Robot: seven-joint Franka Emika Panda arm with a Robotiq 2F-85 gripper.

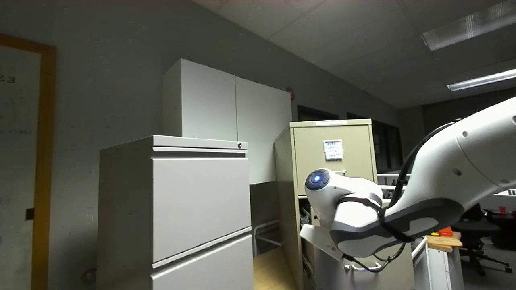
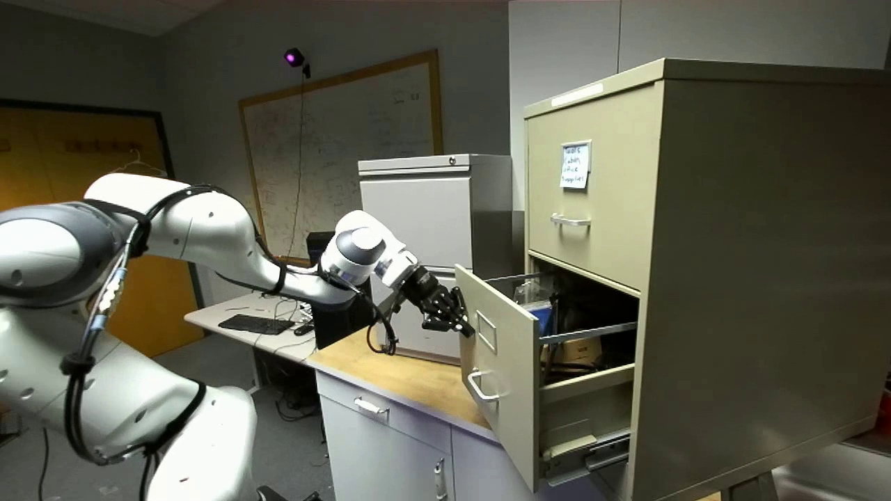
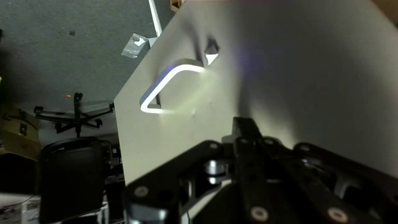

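A beige filing cabinet [image 2: 752, 275] has its second drawer [image 2: 501, 367] pulled out, with cables, bags and a box inside. The drawer front carries a white handle [image 2: 482, 387] and an empty label frame. Close against the upper part of that front is my gripper [image 2: 468, 321]; whether it touches cannot be told. In the wrist view the gripper is shut, with nothing showing between its fingers. There the drawer handle [image 3: 168, 84] lies ahead and to the left, clear of the fingertips, with a small knob beside it. The robot wrist [image 1: 338, 198] hides the gripper in exterior view 1.
A grey two-drawer cabinet [image 2: 418, 217] stands on the wooden counter [image 2: 401, 376] behind the arm. The beige cabinet's closed upper drawer [image 2: 593, 184] sits above the open one. A black office chair [image 3: 74, 175] stands on the floor below.
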